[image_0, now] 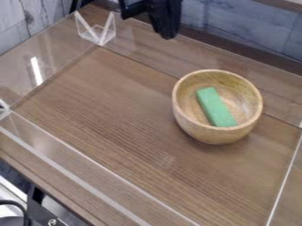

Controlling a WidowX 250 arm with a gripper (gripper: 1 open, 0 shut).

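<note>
A wooden bowl [189, 124] stands at the right of the table, with a green block [215, 107] lying inside it. My black gripper [167, 32] hangs at the top centre, above the back of the table and up-left of the bowl, mostly out of the frame. Nothing shows in it, and its fingers are too dark and cropped to read clearly.
A clear plastic stand [97, 32] is at the back left. The wooden tabletop [106, 141] is bare across the middle and front, with a wall along the back and an edge at the lower left.
</note>
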